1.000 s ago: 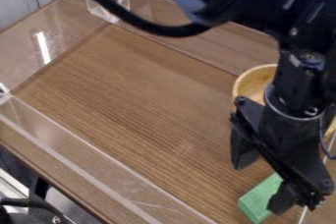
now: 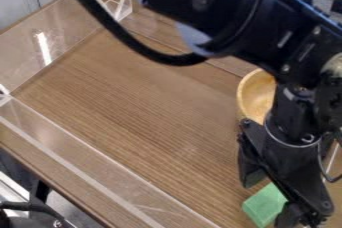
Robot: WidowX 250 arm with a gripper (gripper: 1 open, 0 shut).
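Observation:
My black gripper (image 2: 278, 182) is low at the right of the camera view, open, its fingers over and around a green object (image 2: 262, 205) lying on the wooden surface. The gripper hides much of the green object, and I cannot tell whether they touch. Behind the arm, a yellow-orange bowl (image 2: 253, 97) is partly visible.
The wooden surface (image 2: 127, 107) is clear across the middle and left. Clear plastic walls or edges run along the left and lower left, with dark cables beyond the lower-left edge.
The arm and gripper have moved down over the green object. The green object looks unmoved.

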